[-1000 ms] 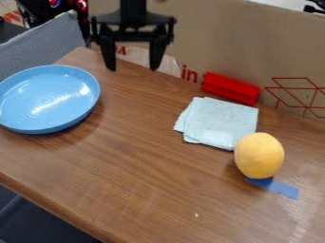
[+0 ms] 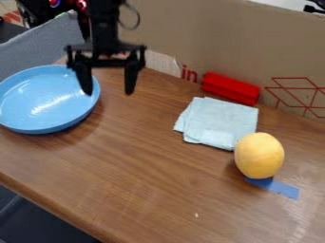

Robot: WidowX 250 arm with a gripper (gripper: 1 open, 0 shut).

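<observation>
My gripper (image 2: 109,87) is black and hangs open, with nothing between its fingers, just right of a blue plate (image 2: 45,100) at the left of the table. A folded pale cloth (image 2: 219,123) lies at the right middle, in front of a red block (image 2: 231,87). A yellow oval object (image 2: 259,156) stands at the right, on or beside a strip of blue tape (image 2: 282,191).
A cardboard panel (image 2: 229,38) runs along the back of the wooden table (image 2: 146,190). A grey fabric surface (image 2: 28,46) is at the back left. The front and middle of the table are clear.
My gripper is further left and lower than a second ago. The objects on the table have not moved.
</observation>
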